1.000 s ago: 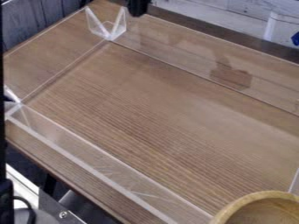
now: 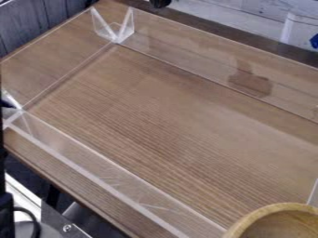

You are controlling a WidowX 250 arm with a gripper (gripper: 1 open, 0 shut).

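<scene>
A dark shape, likely the gripper (image 2: 159, 3), is cut off by the top edge of the camera view, so its fingers cannot be made out. Below it lies a wooden table (image 2: 149, 121) fitted with clear plastic walls and corner pieces (image 2: 114, 26). A round tan wooden bowl (image 2: 248, 223) is partly visible at the bottom right.
Dark metal frame parts and cables (image 2: 28, 223) are at the lower left, beside the table. The middle of the table surface is bare. A whitish background with a small blue item (image 2: 313, 41) is at the top right.
The dark shape at the top of the view has moved upward, so less of it shows now than a second ago. The table and bowl are unchanged.
</scene>
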